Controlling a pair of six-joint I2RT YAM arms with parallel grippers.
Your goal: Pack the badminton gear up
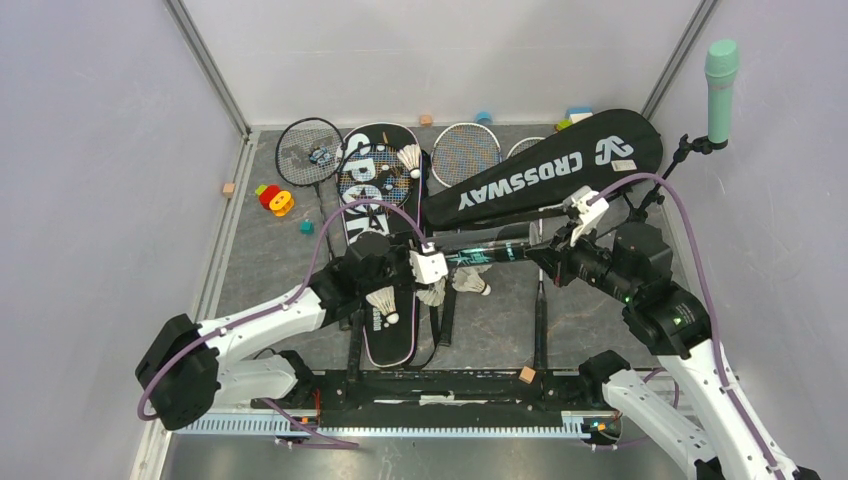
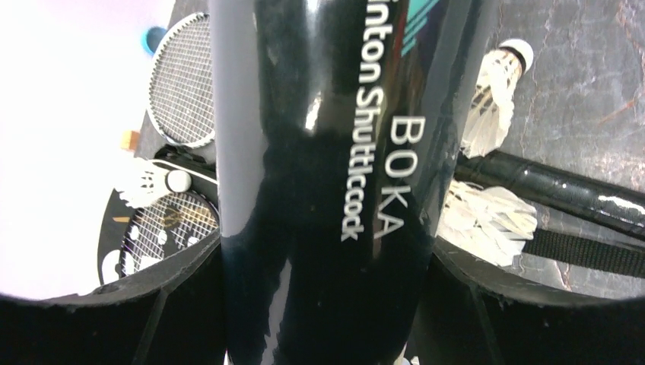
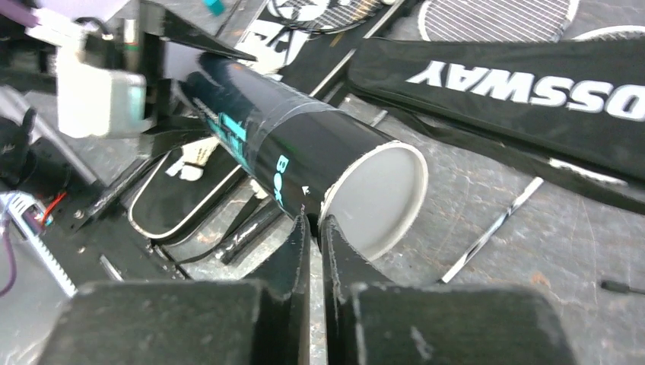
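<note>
A long black shuttlecock tube (image 2: 319, 152) is clamped by my left gripper, which grips it near one end. In the top view the tube lies level across the middle, above the floor. Its far end, closed by a pale round lid (image 3: 378, 199), faces my right gripper. Those right fingertips are shut together right at the lid's lower rim; whether the thin edge is pinched between them cannot be made out. Loose shuttlecocks (image 1: 383, 302) lie below on and beside the long racket bag (image 1: 390, 340).
A black CROSSWAY bag (image 1: 545, 170) stretches across the back right. Rackets (image 1: 466, 152) lie behind and left, with a black racket handle (image 1: 540, 325) near the front. Small toys (image 1: 281, 203) sit at left, and a green microphone (image 1: 721, 90) stands at right. Floor at front right is mostly clear.
</note>
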